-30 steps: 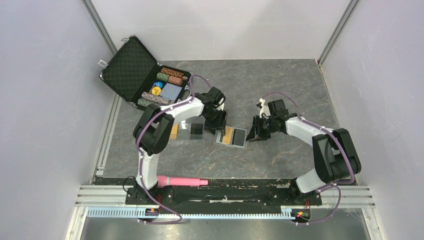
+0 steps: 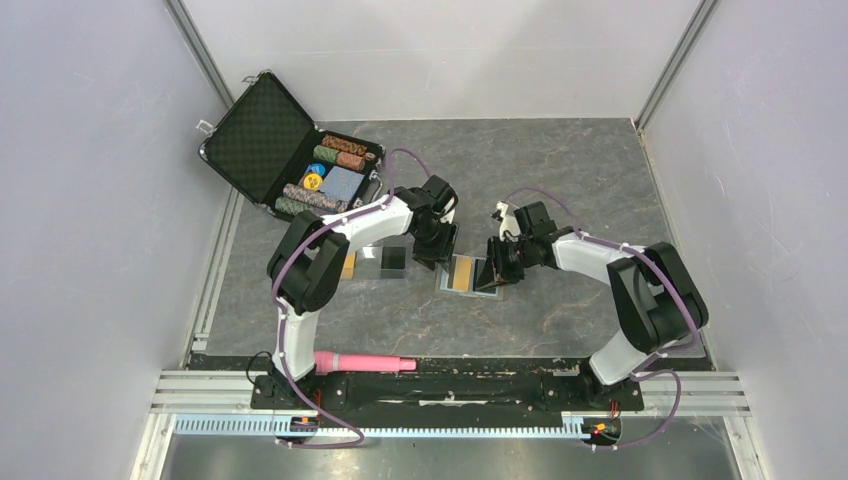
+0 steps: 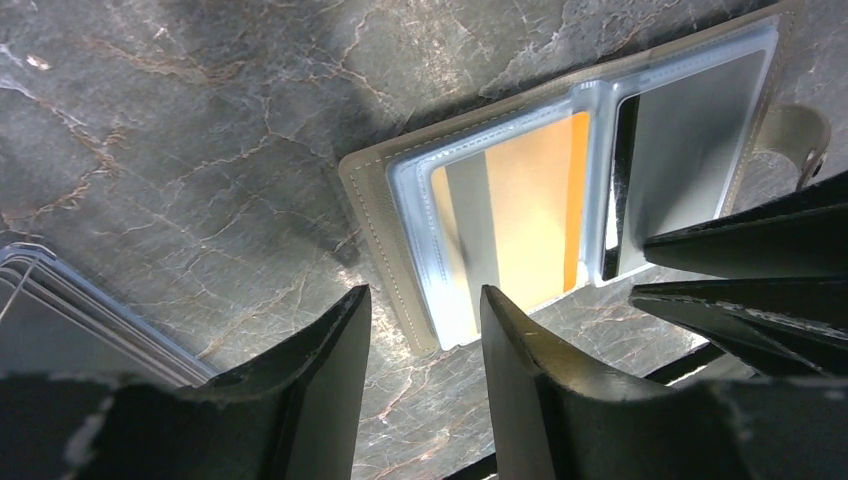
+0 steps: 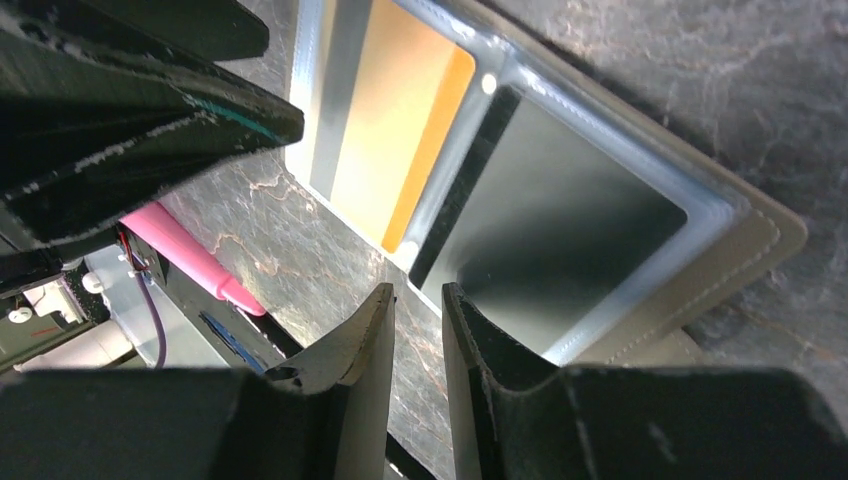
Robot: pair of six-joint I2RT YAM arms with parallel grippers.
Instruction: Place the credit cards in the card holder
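Observation:
The card holder (image 3: pixel 390 240) lies open on the marble table, with a yellow striped card (image 3: pixel 530 200) in its clear left pocket and a dark card (image 4: pixel 550 240) in the right one. My left gripper is over the holder's left edge, its fingers somewhat apart with nothing visible between them. My right gripper is over the dark card's side, its fingers slightly apart and empty; it also shows at the right of the left wrist view.
An open case (image 2: pixel 260 140) with chips sits at the back left. More cards (image 2: pixel 393 258) in clear sleeves lie left of the holder. A pink tube (image 2: pixel 360 362) lies along the front edge. The back right is clear.
My right gripper has moved left over the dark card. My left gripper has shifted slightly right, and the holder sits slightly to the right of where it was.

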